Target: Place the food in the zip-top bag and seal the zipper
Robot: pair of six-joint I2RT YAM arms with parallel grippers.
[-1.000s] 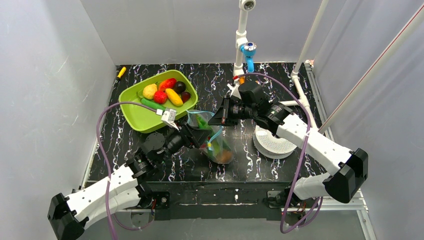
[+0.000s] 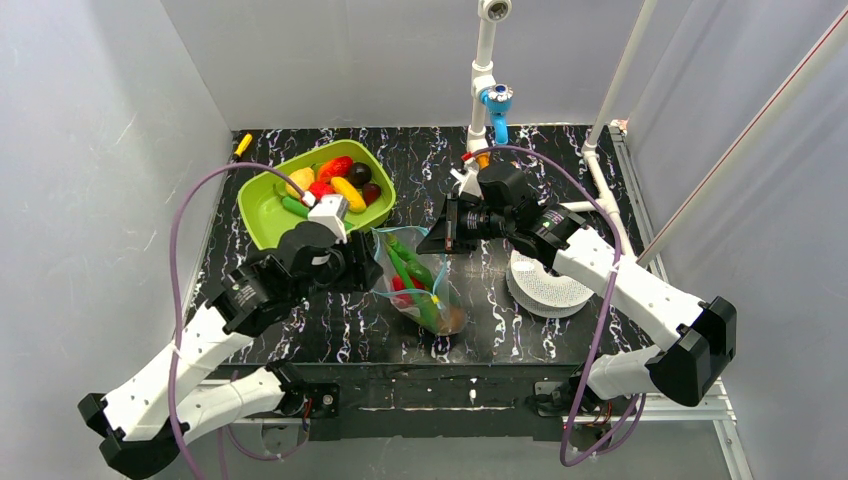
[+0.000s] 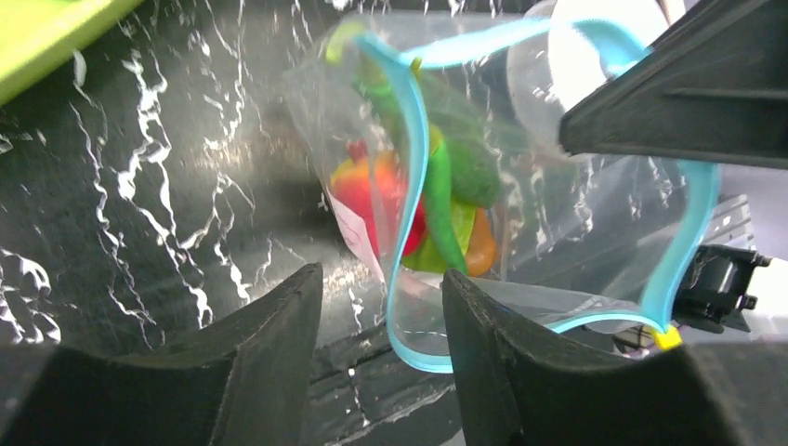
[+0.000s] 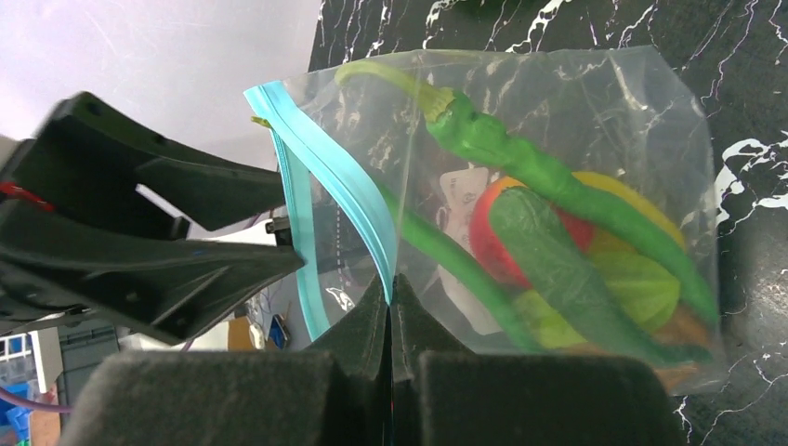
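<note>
The clear zip bag (image 2: 420, 300) with its light-blue zipper rim stands open-mouthed on the counter. Inside it lie a long green pepper (image 4: 548, 177), a cucumber (image 4: 567, 260) and several red, yellow and brown items. My right gripper is shut on the bag's rim, the blue zipper (image 4: 348, 181) running into its fingertips. On the opposite side, my left gripper is open, a fingertip to each side of the blue rim (image 3: 406, 223), with gaps showing. Its two fingers (image 4: 232, 195) reach the rim in the right wrist view.
Behind the left arm, a green tray (image 2: 262, 230) holds several items, among them a yellow one (image 2: 349, 195) and a red pepper (image 2: 335, 168). White round plates (image 2: 548, 285) rest beneath the right arm. A faucet (image 2: 498, 110) stands at the back.
The left gripper has drawn back, up and to the left. Its fingers are by the bag's left rim. The right arm is still.
</note>
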